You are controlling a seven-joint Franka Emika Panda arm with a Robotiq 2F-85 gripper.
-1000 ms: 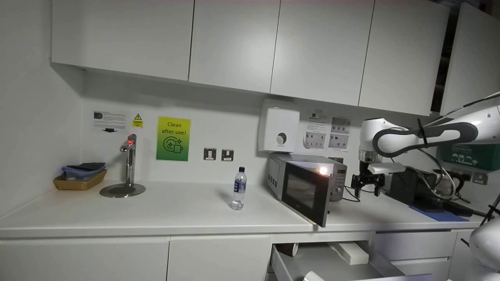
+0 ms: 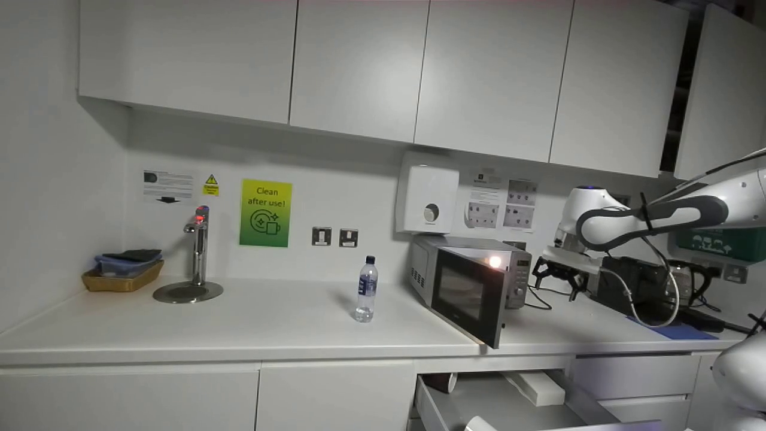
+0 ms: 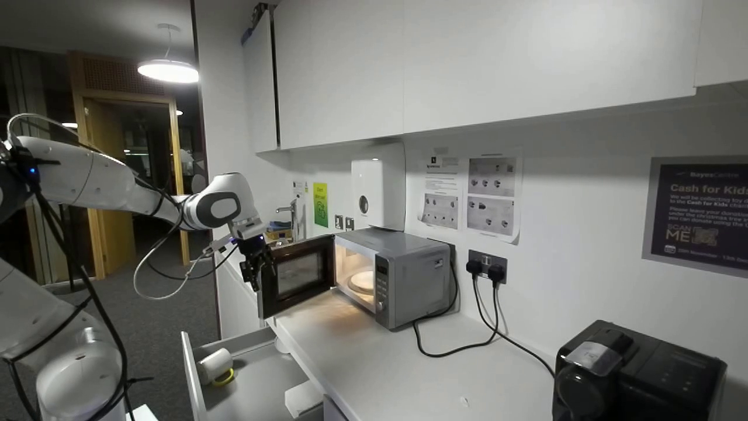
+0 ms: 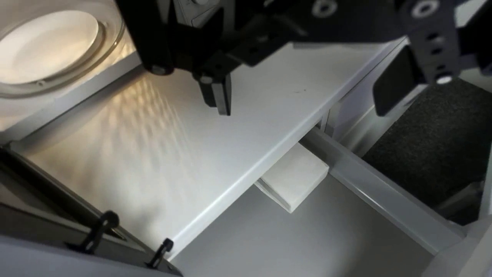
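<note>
My gripper stands open, and its two dark fingers are well apart with nothing between them. Beyond them lie the pale countertop and its front edge. The microwave has its door swung wide, its inside is lit, and a white plate rests on the turntable. From the side, my gripper appears close to the open door; whether it touches cannot be told. Below the counter, the drawer is pulled out, holding a white box and a white mug lying on its side.
A water bottle stands upright left of the microwave. Further left are a tap and a basket. A black machine and power cables occupy the other side. Between bottle and tap the counter is clear.
My gripper has tilted, with its hand shifting a little to the left in the first exterior view. The bottle, microwave door and drawer have not moved.
</note>
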